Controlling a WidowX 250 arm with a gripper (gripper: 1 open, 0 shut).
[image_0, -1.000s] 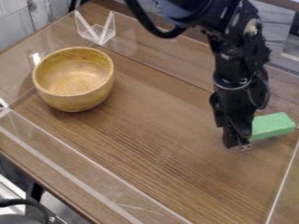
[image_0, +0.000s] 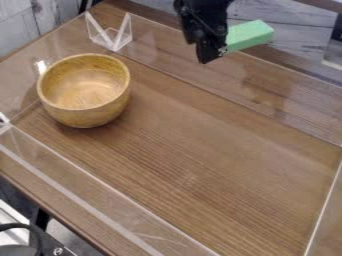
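Note:
My dark gripper (image_0: 209, 36) is at the top centre of the camera view, shut on a light green block (image_0: 249, 33). The block is raised at the back of the wooden surface (image_0: 201, 165), to the right of the gripper's dark body. The fingertips themselves are hard to make out.
A yellow-tan bowl (image_0: 83, 108) sits at the left. A clear acrylic V-shaped stand (image_0: 104, 33) stands at the back left. Dark cabling shows at the lower left corner. The centre and front of the wooden surface are clear.
My gripper and the green block have moved from the right middle up and back toward the top centre of the view.

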